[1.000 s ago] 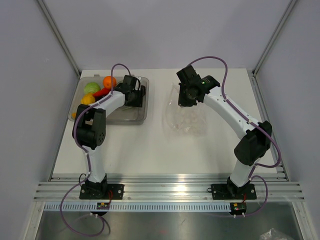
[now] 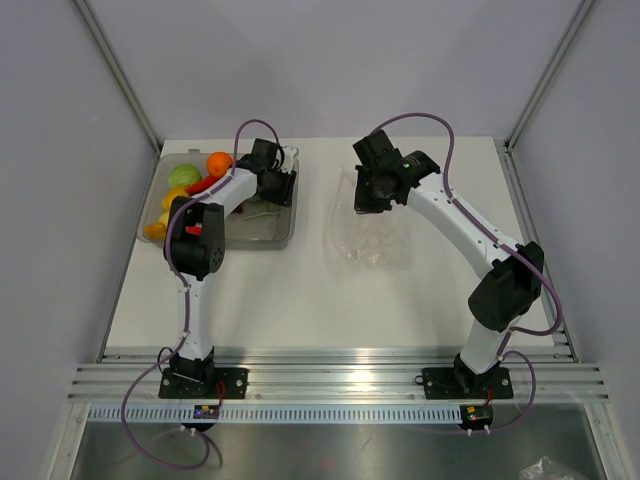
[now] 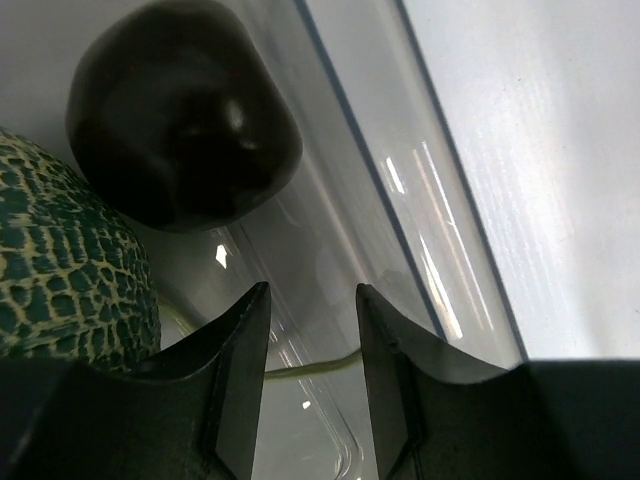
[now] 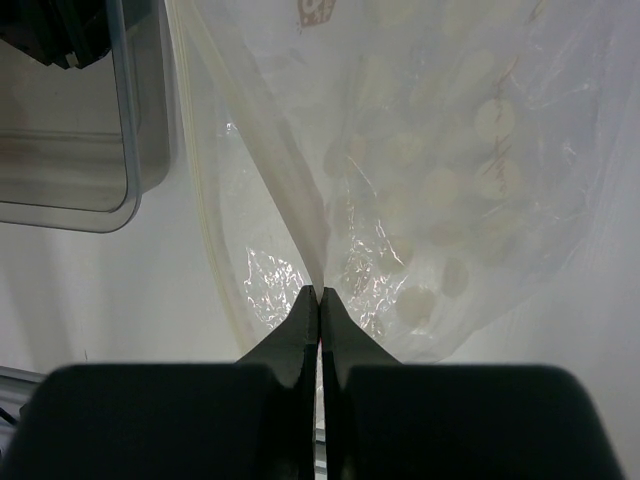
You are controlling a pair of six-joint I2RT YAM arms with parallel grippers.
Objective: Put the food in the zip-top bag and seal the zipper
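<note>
My left gripper is part open inside the food bin point(image 2: 265, 237), nothing between its fingertips; a dark rounded item point(image 3: 183, 115), a textured green item point(image 3: 60, 265) and a thin green stem point(image 3: 305, 369) lie around it. An orange, a green round item, red and yellow produce fill the bin's left side. The clear zip top bag point(image 2: 365, 240) lies on the table, its upper layer lifted at the edge by my right gripper, which is shut on it.
The bin sits at the back left. White table point(image 2: 290, 305) is bare in front of the bin and bag, and right of the bag beside the right arm.
My left arm has moved toward the back of the bin and shifted slightly right. The right arm and the bag have not visibly moved.
</note>
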